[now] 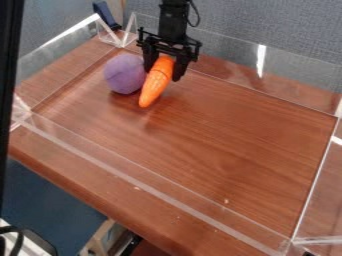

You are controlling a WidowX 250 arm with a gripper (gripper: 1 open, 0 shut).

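Note:
An orange carrot (pixel 158 82) hangs at a slant below my black gripper (pixel 167 55) near the back left of the wooden surface, its upper end between the fingers. The fingers seem closed around that end, though they are partly hidden. A purple ball (pixel 126 72) lies just left of the carrot.
Clear plastic walls (pixel 263 60) enclose the wooden table top (pixel 227 150). The middle, front and right of the surface are clear. A grey wall stands behind.

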